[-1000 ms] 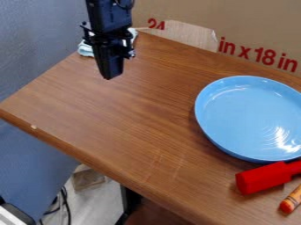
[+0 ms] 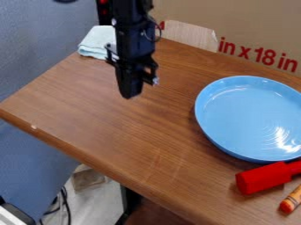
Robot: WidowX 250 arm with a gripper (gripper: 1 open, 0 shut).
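My black gripper [image 2: 132, 81] points down over the left-middle of the wooden table [image 2: 106, 123], in front of a folded pale cloth [image 2: 93, 42] at the back left. Its fingertips are dark and close together, and whether anything is between them cannot be told. A light blue plate [image 2: 251, 118] lies on the right of the table.
A red object [image 2: 265, 177] lies at the plate's near edge, with an orange crayon-like item [image 2: 290, 199] beside it at the lower right. A cardboard box stands behind the table. The middle and front left of the table are clear.
My gripper has moved to the right and a little downward in the view over the last second. The plate and other objects have stayed put.
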